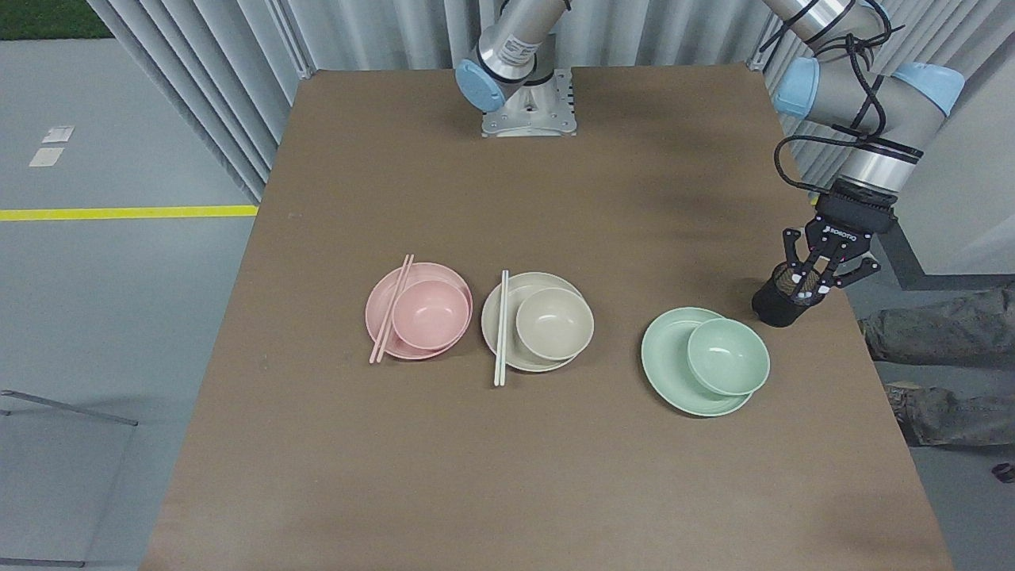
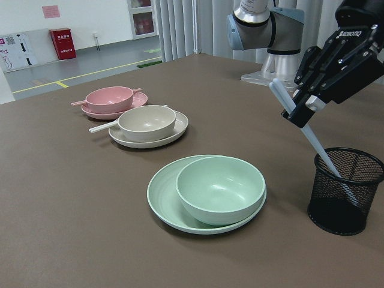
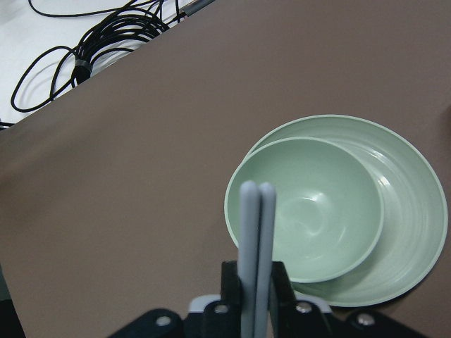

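My gripper (image 2: 308,105) holds a pair of pale grey-blue chopsticks (image 3: 249,232), which slant down into a black mesh holder (image 2: 343,210) at the table's right edge. The green bowl (image 1: 728,358) sits on a green plate (image 1: 671,366) left of the holder in the front view. A white bowl (image 1: 553,323) sits on its plate with white chopsticks (image 1: 501,333) across the left side. A pink bowl (image 1: 430,314) on a pink plate has pink chopsticks (image 1: 385,323) beside it.
The brown table (image 1: 552,476) is clear in front and behind the dishes. My arm's base (image 1: 528,114) stands at the back edge. Cables (image 3: 106,35) show beyond the table edge in the wrist view.
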